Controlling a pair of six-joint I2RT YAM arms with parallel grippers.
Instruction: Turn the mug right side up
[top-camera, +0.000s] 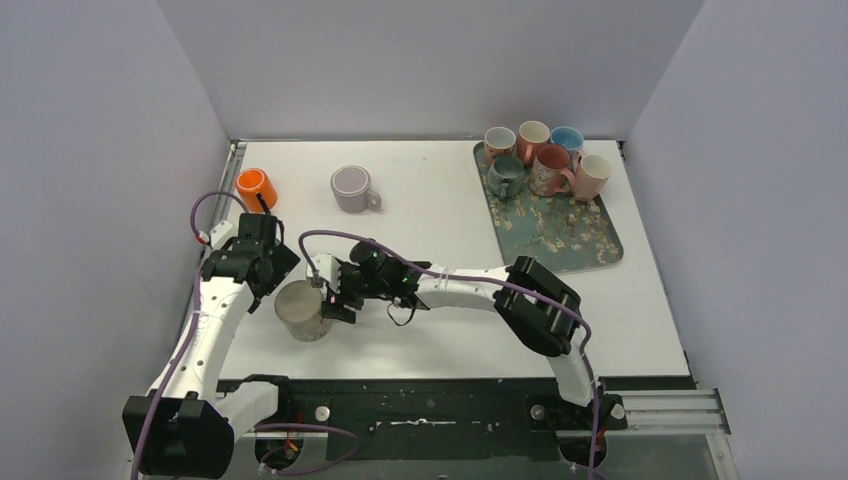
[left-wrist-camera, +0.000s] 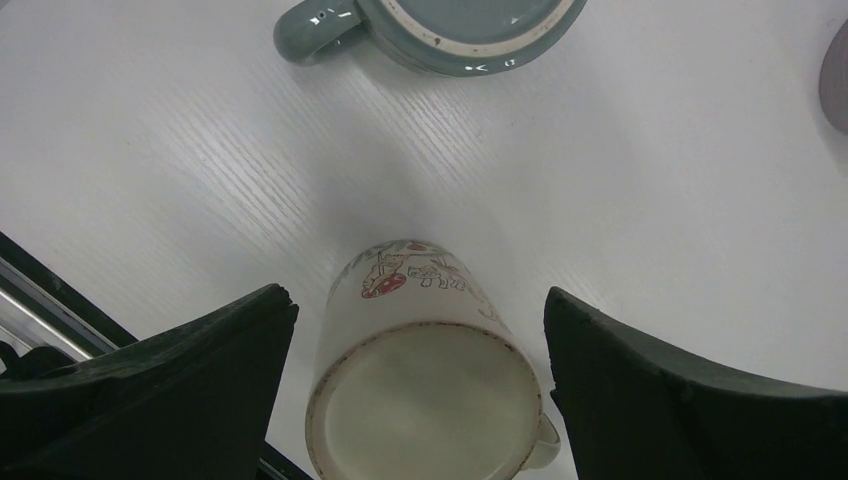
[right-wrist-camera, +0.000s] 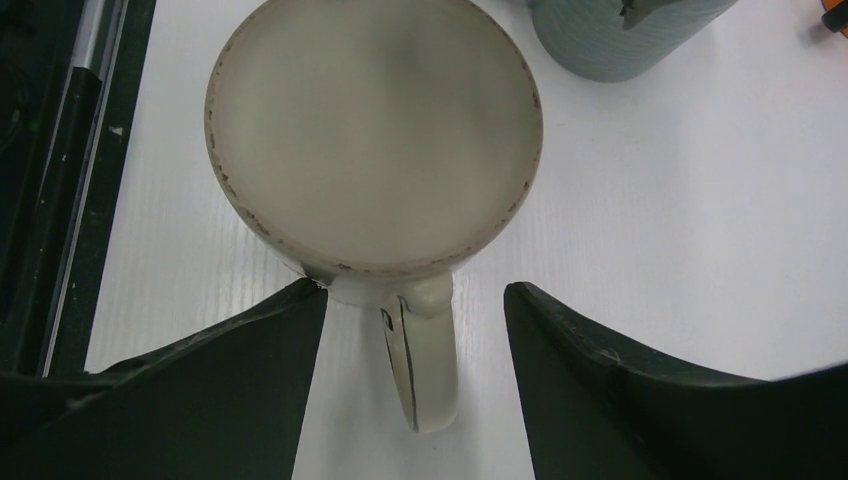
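The cream mug (top-camera: 298, 305) sits upside down at the front left of the table, its pale base facing up. Its handle (right-wrist-camera: 428, 365) points right and lies in the gap between the fingers of my right gripper, which are apart, with clear space on the handle's right in the right wrist view. From above, that gripper (top-camera: 335, 308) covers the handle. My left gripper (top-camera: 272, 282) is open at the mug's back left. In the left wrist view, the mug's decorated side (left-wrist-camera: 420, 275) shows between its spread fingers; contact cannot be told.
An overturned teal mug (left-wrist-camera: 470, 35) stands close behind, hidden from above. An orange mug (top-camera: 256, 188) and a grey mug (top-camera: 350, 185) are farther back. Several mugs crowd the tray (top-camera: 560, 235) at the right. The table's front middle is clear.
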